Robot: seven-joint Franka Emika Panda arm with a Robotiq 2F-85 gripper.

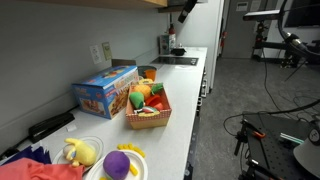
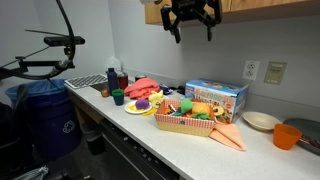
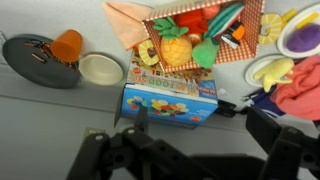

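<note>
High above the counter, my gripper (image 2: 194, 36) stands open, its two fingers well apart and nothing between them. Below it sits a basket (image 2: 183, 123) filled with toy food, including a pineapple (image 3: 175, 48) and a green pepper (image 3: 205, 53). Against the wall behind the basket is a blue picture box (image 2: 218, 97). A white plate (image 1: 72, 158) carries a yellow toy (image 1: 80, 151). On another white plate (image 1: 97, 172) rests a purple round toy (image 1: 117, 164), with yellow pieces beside it.
An orange cup (image 2: 287, 135) and a cream bowl (image 2: 261, 121) stand at one end, near a dark pan (image 3: 38, 62). A peach cloth (image 2: 228, 136) lies beside the basket. Red cloth (image 1: 42, 171) lies at the other end. Upper cabinets (image 2: 257, 9) hang close to the arm. The front counter strip is clear.
</note>
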